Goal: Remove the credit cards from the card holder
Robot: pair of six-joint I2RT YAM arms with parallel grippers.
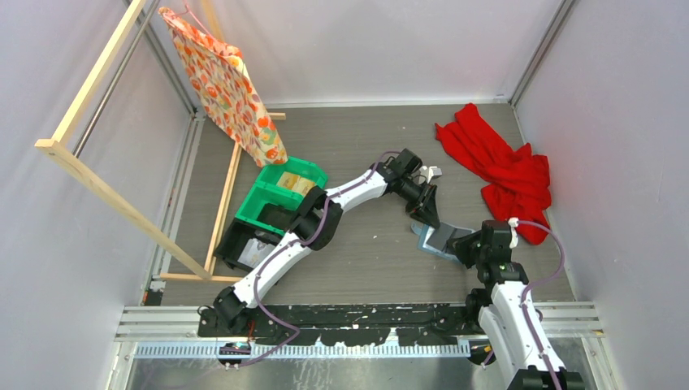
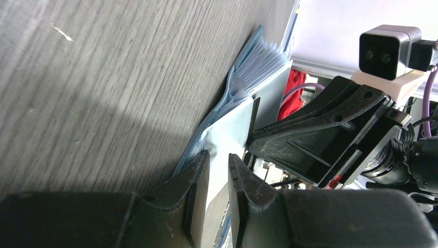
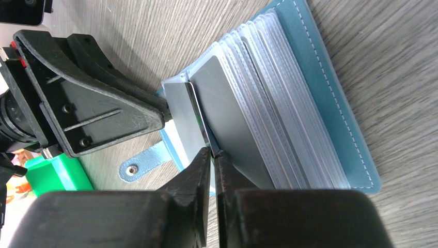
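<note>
The blue card holder [image 1: 431, 242] lies open on the table, its clear sleeves [image 3: 289, 98] fanned out in the right wrist view. A dark grey sheet or card [image 3: 230, 124] lies on the sleeves. Beside it, a lighter grey flap [image 3: 181, 108] stands with a raised dark edge. My right gripper is shut, its fingertips at the lower end of that edge; no card shows clearly between them. At the holder's other edge, my left gripper has its fingers a little apart, with a white part of the holder [image 2: 223, 150] in the gap.
A crumpled red cloth [image 1: 504, 166] lies behind my right arm. At left stand a green bin [image 1: 264, 195], a black bin [image 1: 236, 244] and a wooden frame [image 1: 122, 199] with a patterned cloth [image 1: 223, 89]. The table's middle front is clear.
</note>
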